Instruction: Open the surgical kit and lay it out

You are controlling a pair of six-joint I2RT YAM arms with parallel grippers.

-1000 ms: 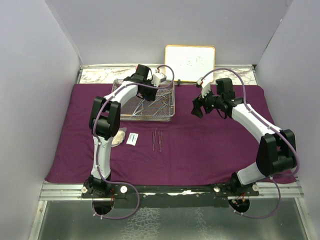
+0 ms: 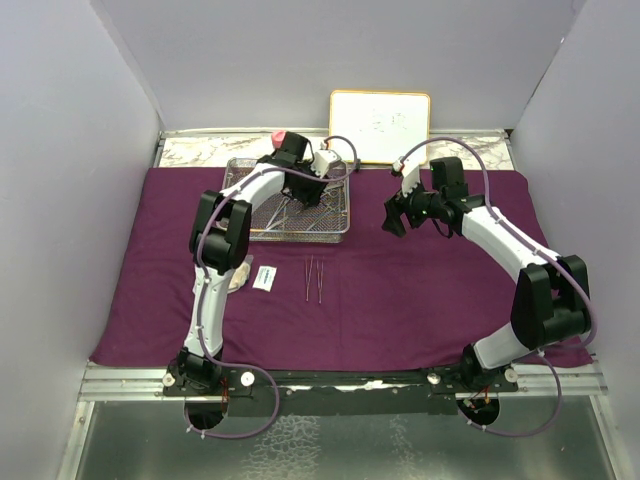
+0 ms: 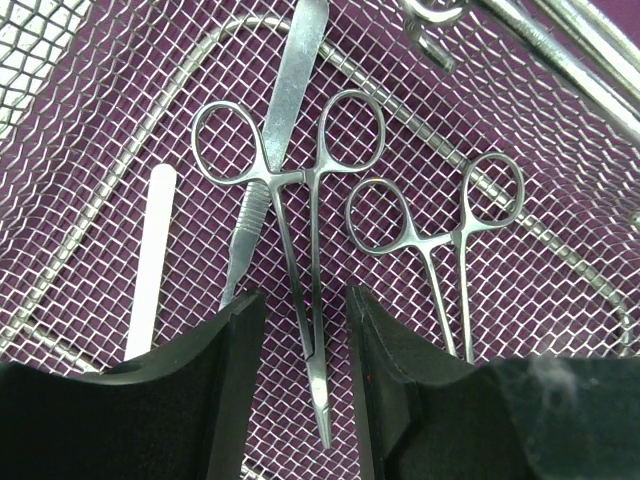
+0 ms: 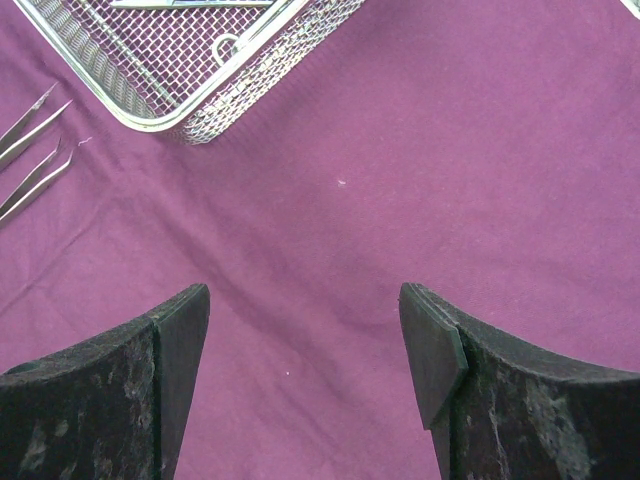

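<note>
The wire mesh tray (image 2: pixel 340 225) holds steel instruments. My left gripper is over it, open, its fingers either side of the long ring-handled forceps (image 3: pixel 285 230); no grip on them shows. A smaller forceps (image 3: pixel 432 280), a flat handle (image 3: pixel 300 60) and a white strip (image 3: pixel 152 250) lie around it. Two tweezers (image 4: pixel 30 185) lie on the cloth in front of the tray. My right gripper hangs open and empty over bare cloth right of the tray.
A white packet (image 2: pixel 264 278) and a bagged item (image 2: pixel 238 275) lie front left. An orange-edged white board (image 2: pixel 380 125) stands at the back. The purple cloth (image 2: pixel 420 310) is clear at centre and front right.
My left arm has shifted slightly to the right over the tray, the gripper a little lower in the top view. The right arm is practically still.
</note>
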